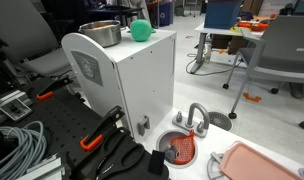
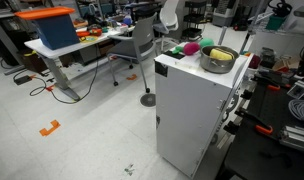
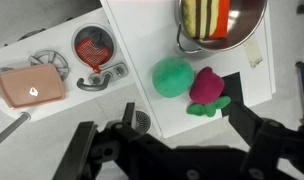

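Note:
In the wrist view my gripper stands open, its dark fingers wide apart with nothing between them. Beyond the fingertips, on a white cabinet top, lie a round green object (image 3: 173, 77) and a magenta toy vegetable (image 3: 207, 86) with green leaves. A steel pot (image 3: 197, 43) sits beside them, holding a yellow-and-brown piece and an orange-red piece. From exterior view 1, the green object (image 1: 141, 30) shows to the right of the pot (image 1: 101, 34). Exterior view 2 has the magenta vegetable (image 2: 191, 48) to the left of the pot (image 2: 218, 65).
A small round sink (image 1: 176, 147) with a red utensil and a faucet (image 1: 199, 115) is beside the white cabinet (image 1: 142, 85). Near it is a pinkish tray (image 1: 254, 163). Coiled cables (image 1: 20, 148) lie on the black base. A grey chair (image 1: 277, 55) stands on the pale floor.

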